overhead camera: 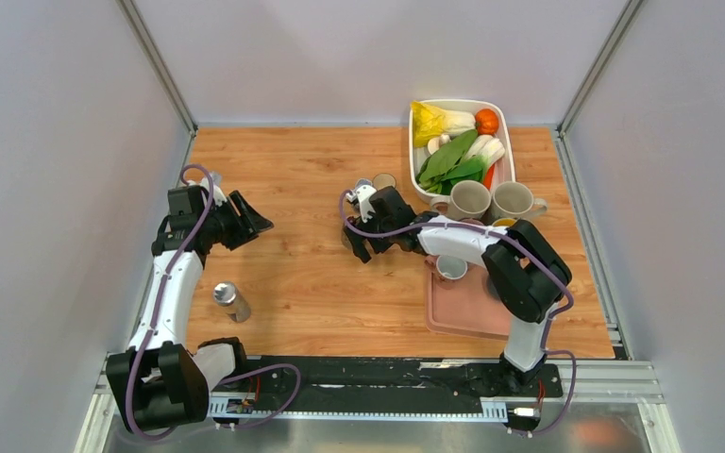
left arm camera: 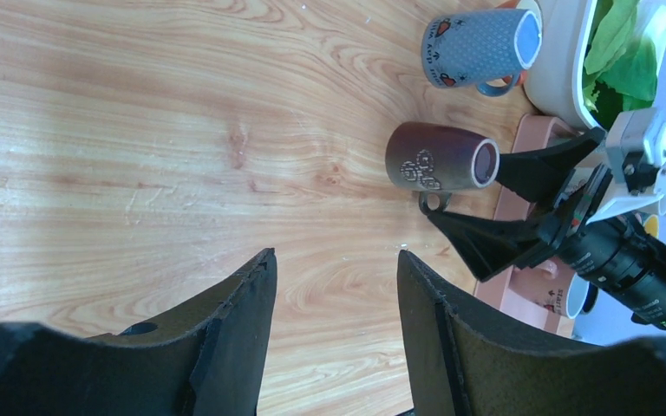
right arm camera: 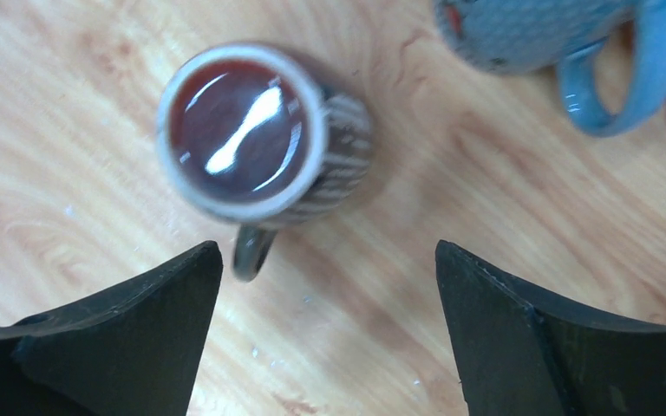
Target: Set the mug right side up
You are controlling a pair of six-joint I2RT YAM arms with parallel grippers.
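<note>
A dark brown mug (left arm camera: 429, 156) rests on the wooden table; in the left wrist view its narrower, pale-ringed end faces right, toward my right gripper. In the right wrist view the brown mug (right arm camera: 241, 130) shows that ringed, glossy end, with its handle pointing down. Whether it is upside down or on its side I cannot tell. My right gripper is open, its fingers wide apart with only bare wood between them; the mug appears ahead and to the left. From above, the arm mostly hides the mug. Farther left, my left gripper (overhead camera: 256, 210) stands open and empty.
A blue patterned mug (left arm camera: 477, 48) lies close behind the brown one. Vegetables fill a white basket (overhead camera: 512, 173) at the back right. A pink tray (overhead camera: 458, 316) holds cups under the right arm. A metal-topped shaker (overhead camera: 231, 302) stands front left; the middle is clear.
</note>
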